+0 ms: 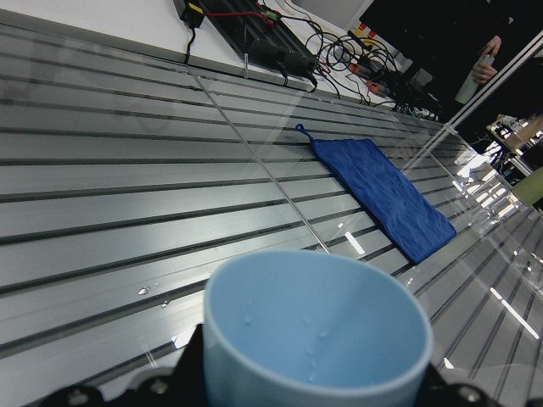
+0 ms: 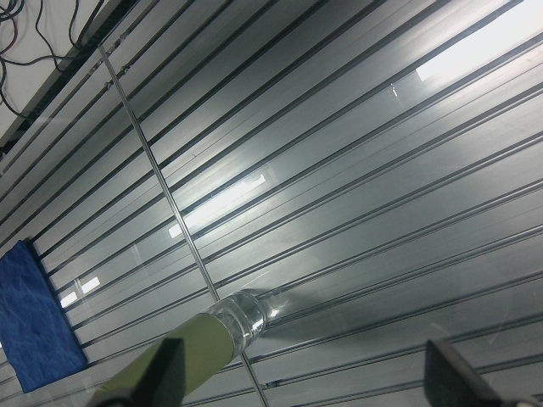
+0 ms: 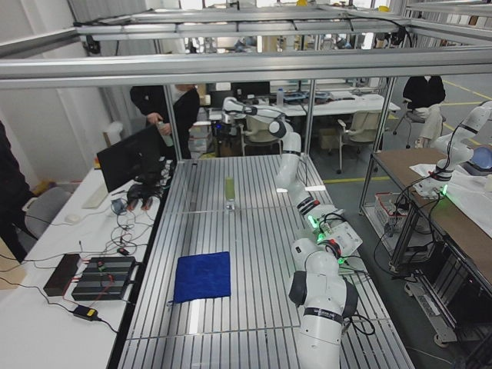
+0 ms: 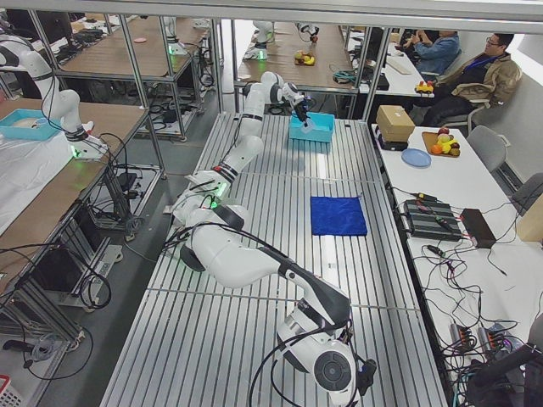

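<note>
A light blue cylindrical object (image 1: pixel 316 326) fills the bottom of the left wrist view, between the fingers of my left gripper (image 4: pixel 304 114), which is beside a blue bin (image 4: pixel 319 136) at the table's far end. A green-sleeved clear bottle (image 3: pixel 229 192) (image 2: pixel 182 356) lies or stands on the slatted table; it is at the lower left in the right wrist view. My right gripper (image 3: pixel 228 117) is raised above that end of the table, its two blurred fingertips wide apart. A blue cloth (image 3: pixel 201 275) lies flat mid-table.
The slatted table (image 3: pixel 192 323) is mostly clear. A side desk (image 3: pixel 46 330) holds cables, black boxes and a monitor (image 3: pixel 127 157). Metal frame bars (image 3: pixel 231 68) run overhead. People are beside the far end.
</note>
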